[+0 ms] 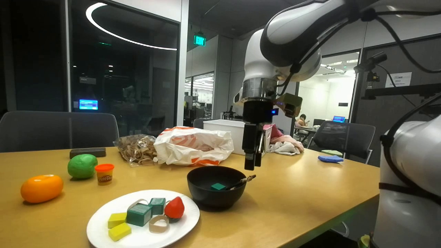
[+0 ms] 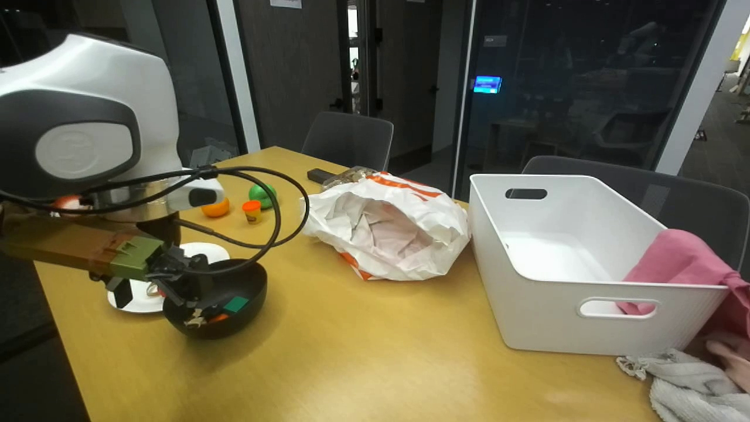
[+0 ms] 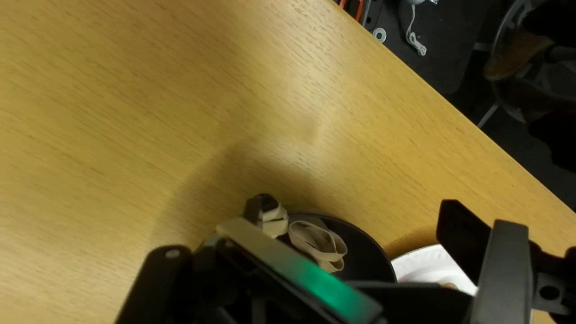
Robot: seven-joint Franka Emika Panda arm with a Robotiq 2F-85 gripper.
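My gripper (image 1: 254,163) hangs fingertips down, just above and to the right of a black bowl (image 1: 202,194). In the wrist view its fingers (image 3: 505,270) stand wide apart, with nothing held between them. Inside the bowl a green block (image 2: 235,303) and an orange-red piece (image 2: 218,317) are visible. A dark stick-like thing with a beige band wrapped on it (image 1: 248,178) leans over the bowl's rim. Tan bands (image 3: 318,245) lie in the bowl in the wrist view, where the near finger covers much of it.
A white plate (image 1: 99,225) beside the bowl carries green blocks (image 1: 139,214), yellow blocks (image 1: 120,231), a red strawberry-like piece (image 1: 174,207) and bands. Farther back are an orange fruit (image 1: 42,188), a green fruit (image 1: 82,166), a plastic bag (image 1: 194,144) and a white bin (image 2: 562,316).
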